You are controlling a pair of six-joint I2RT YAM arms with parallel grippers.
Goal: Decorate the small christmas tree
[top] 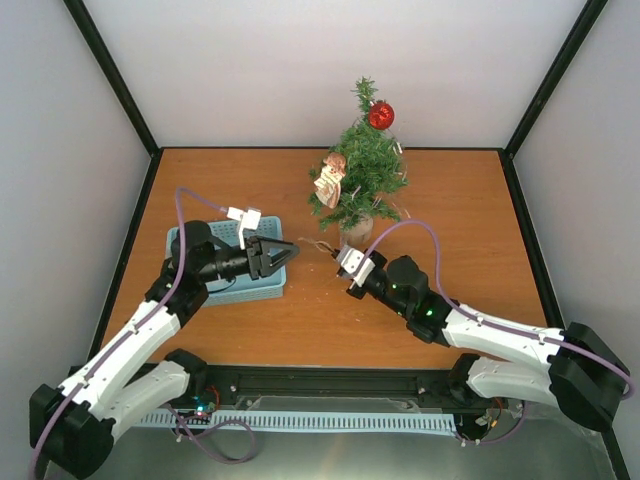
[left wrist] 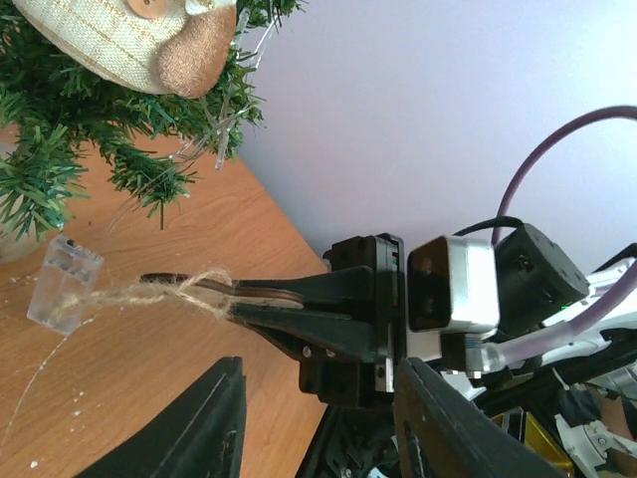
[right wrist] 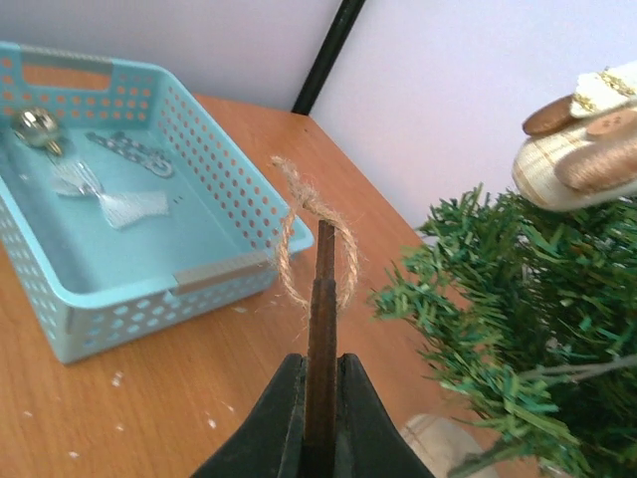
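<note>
The small green Christmas tree (top: 362,165) stands at the back of the table in a pale base (top: 356,232). It carries a red ball (top: 381,115) near the top and a cream fabric figure (top: 330,182) on its left side. My right gripper (top: 338,258) is in front of the base, shut on a thin brown ornament (right wrist: 320,339) seen edge-on. From this ornament a twine loop (right wrist: 346,269) sticks out. To the left, my left gripper (top: 292,250) is over the basket's right side, its fingers (left wrist: 189,423) apart with nothing between them.
A light blue basket (top: 262,290) stands left of the tree, with a gold ball (right wrist: 37,127) and several small pieces inside. A clear plastic piece (left wrist: 68,284) shows near the twine; whether they are joined is unclear. The table's right side (top: 470,220) is free.
</note>
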